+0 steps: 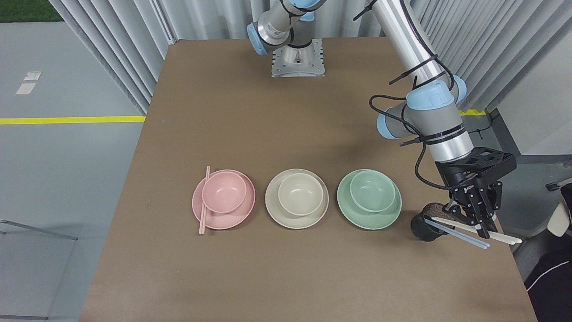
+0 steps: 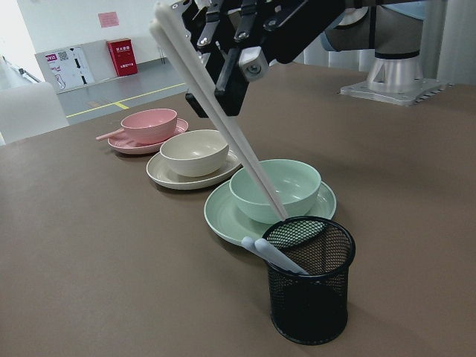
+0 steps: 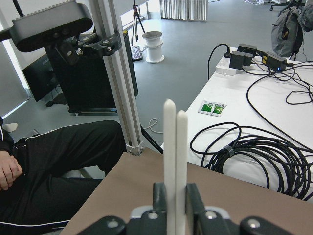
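My gripper (image 1: 481,225) is shut on a pair of white chopsticks (image 3: 170,156), held slanting over the black mesh holder (image 2: 309,305) at the right of the table; in the camera left view their lower tips are at its rim. Pale blue chopsticks (image 1: 461,236) lean in that holder. A green bowl (image 1: 372,188) on a green plate (image 1: 369,220), a cream bowl (image 1: 300,194) on a cream plate (image 1: 279,214) and a pink bowl (image 1: 224,190) on a pink plate (image 1: 236,217) stand in a row, pink chopsticks (image 1: 203,214) on the pink plate.
My arm's base (image 1: 297,67) stands at the back of the brown table (image 1: 268,123). A metal post with a camera (image 3: 122,88) and a seated person (image 3: 58,156) are beyond the right edge. The front of the table is clear.
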